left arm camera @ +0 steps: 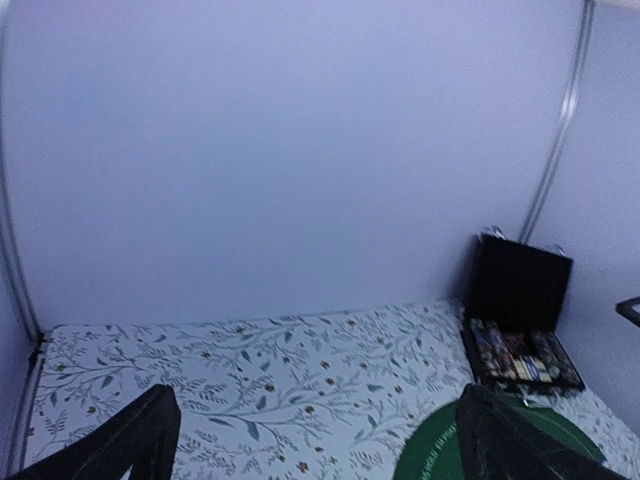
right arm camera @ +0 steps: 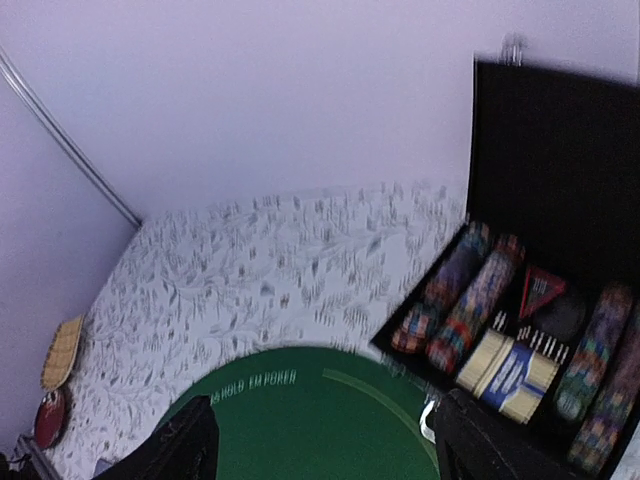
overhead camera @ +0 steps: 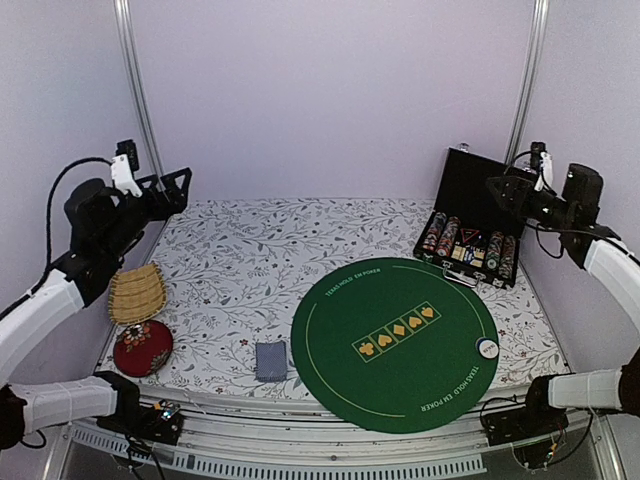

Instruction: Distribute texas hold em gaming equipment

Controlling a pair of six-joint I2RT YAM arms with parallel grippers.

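The green poker mat (overhead camera: 390, 372) covers the front right of the table, with a white round disc (overhead camera: 487, 348) on its right side. At the back right an open black case (overhead camera: 485, 188) holds chip rows and card decks (right arm camera: 505, 370). My left gripper (overhead camera: 175, 189) hangs raised at the left, open and empty; its fingers frame the bottom of the left wrist view. My right gripper (overhead camera: 510, 195) is raised in front of the case lid, its fingers apart at the bottom of the right wrist view, nothing between them.
A wicker basket (overhead camera: 138, 292), a red round object (overhead camera: 142, 350) and a grey square (overhead camera: 271, 361) lie on the left. The floral tabletop (overhead camera: 250, 250) is otherwise clear at the back.
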